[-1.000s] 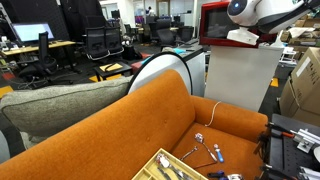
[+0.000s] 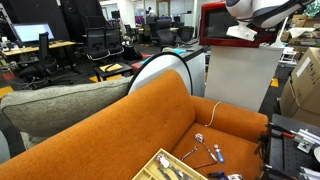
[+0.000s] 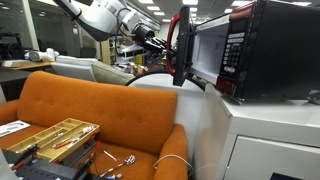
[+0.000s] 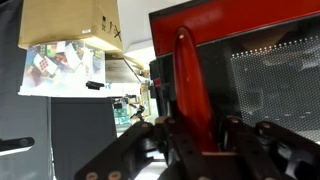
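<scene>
A microwave with a red-edged front (image 2: 215, 22) stands on a white cabinet. In exterior view 2 its door (image 3: 182, 45) is swung open, and the pale inside (image 3: 210, 46) shows. The red handle (image 4: 190, 75) runs down between the fingers in the wrist view. My gripper (image 3: 168, 48) is shut on this handle, on the door's outer side. In exterior view 1 the gripper (image 2: 243, 33) is small against the microwave, and its fingertips are hard to make out there.
The white cabinet (image 3: 250, 140) stands beneath the microwave. An orange sofa (image 3: 95, 105) is below the arm, with a wooden tray (image 3: 62, 138) of utensils and several loose tools on its seat. A cardboard box (image 4: 75, 20) appears in the wrist view.
The arm near the microwave has barely shifted in exterior view 1. The sofa, tray and tools look unmoved.
</scene>
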